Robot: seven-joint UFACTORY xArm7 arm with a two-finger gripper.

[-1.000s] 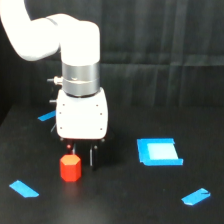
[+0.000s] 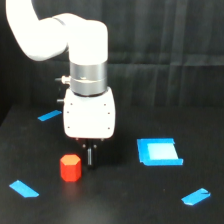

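Observation:
A red block (image 2: 70,168) with an angular outline stands on the dark table, left of centre. My gripper (image 2: 89,156) points down just to its right, below the white hand housing (image 2: 89,116). Its dark fingers appear close together, and nothing shows between them. They are hard to make out against the black surface, and whether they touch the block I cannot tell.
Blue tape frames a white square (image 2: 161,151) on the right side of the table. Blue tape strips lie at front left (image 2: 23,189), front right (image 2: 196,197) and back left (image 2: 49,115). The table between block and square looks clear.
The hand has shifted slightly to the right. Its fingers, earlier spread apart near the block, now look drawn together at the block's right. The red block shows no clear movement.

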